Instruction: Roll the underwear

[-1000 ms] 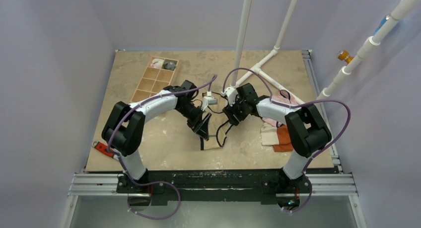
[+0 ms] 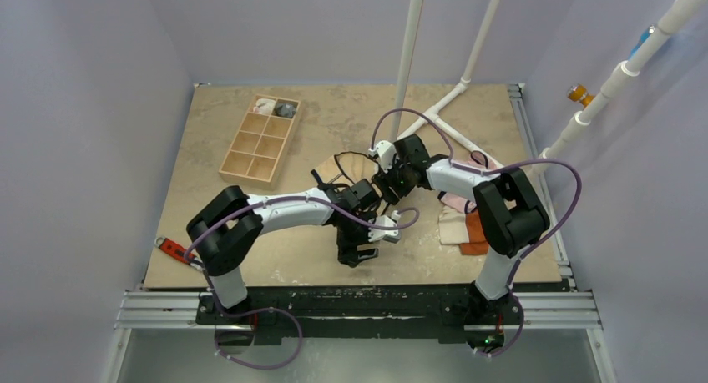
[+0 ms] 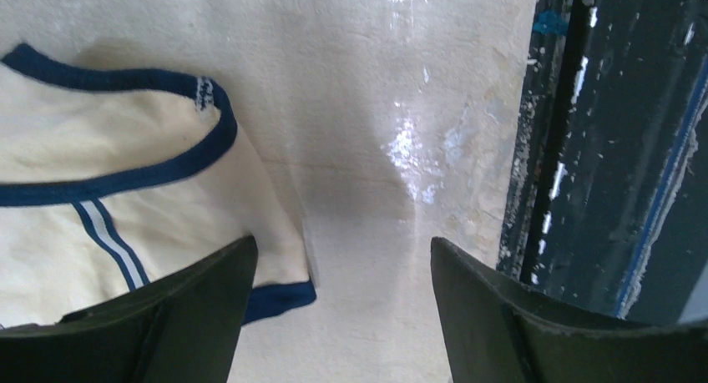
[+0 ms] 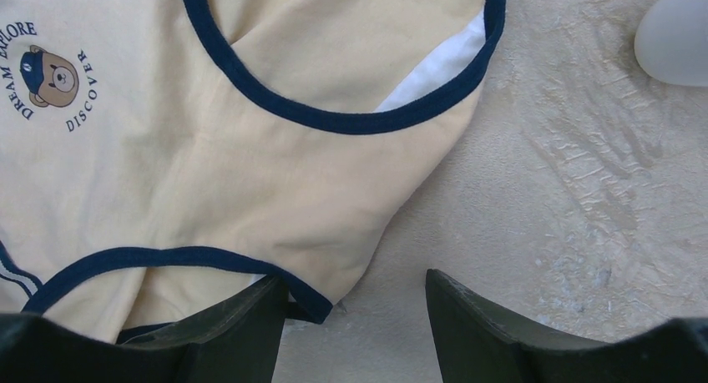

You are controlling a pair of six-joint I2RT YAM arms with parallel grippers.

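The cream underwear with navy trim [image 2: 359,163] lies on the table, its nearer part mostly covered by my arms in the top view. In the left wrist view, its trimmed corner [image 3: 275,224] reaches beside and under the left finger. My left gripper has its fingers apart, with nothing gripped. A bear print shows on the cloth [image 4: 275,174] in the right wrist view. There, my right gripper is also open, one finger over the navy-edged corner, the other above bare table.
A wooden compartment box [image 2: 260,141] stands at the back left. Folded cloths [image 2: 463,231] lie on the right. White pipes [image 2: 434,114] rest at the back right. A red tool [image 2: 175,251] is at the left edge; the front left table is clear.
My left arm has swung right and toward the table's front edge, now covering the underwear's near end. The right arm has barely moved. The underwear appears to lie where it was.
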